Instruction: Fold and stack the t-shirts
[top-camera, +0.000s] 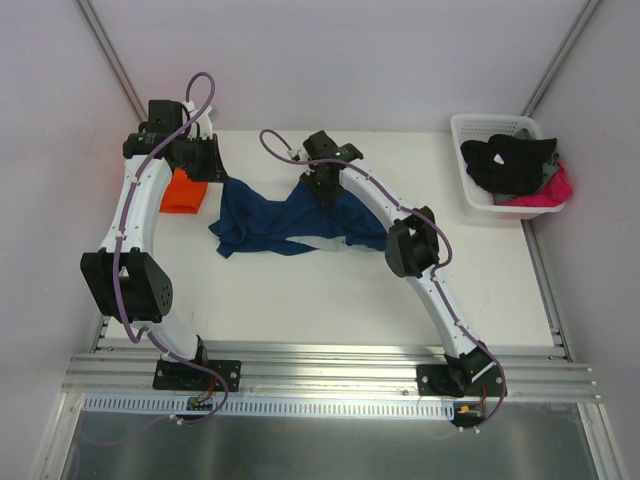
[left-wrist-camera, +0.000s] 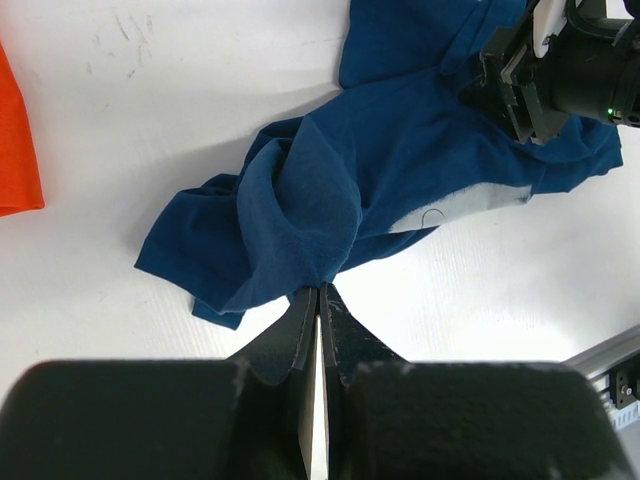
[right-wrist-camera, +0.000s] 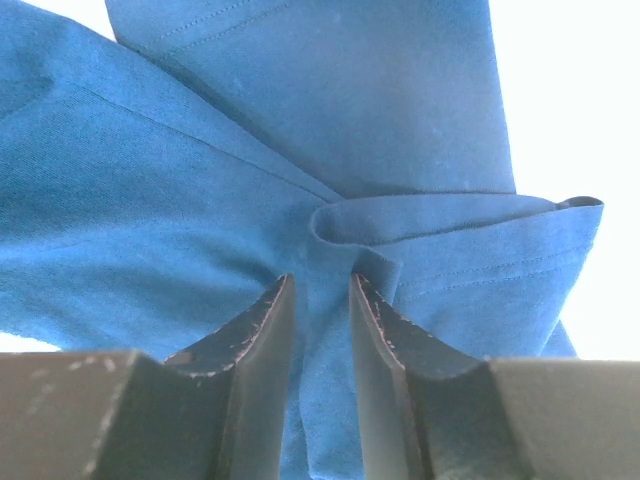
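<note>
A dark blue t-shirt (top-camera: 270, 218) lies bunched and stretched sideways across the table, with a pale patch along its front edge. My left gripper is shut, and a raised peak of the shirt (left-wrist-camera: 300, 215) runs up to its fingertips; the top view shows that corner lifted off the table. Over the shirt's right half is my right gripper (top-camera: 322, 202), pointing down. In the right wrist view, its fingers (right-wrist-camera: 258, 340) stand apart, part open, above a folded-over layer of the shirt (right-wrist-camera: 450, 260). Whether they touch the cloth is hard to tell.
A folded orange shirt (top-camera: 183, 194) lies at the table's left, partly behind the left arm. At the back right stands a white basket (top-camera: 466, 178) with black, grey and pink-red clothes. The table's front half (top-camera: 310, 305) is bare.
</note>
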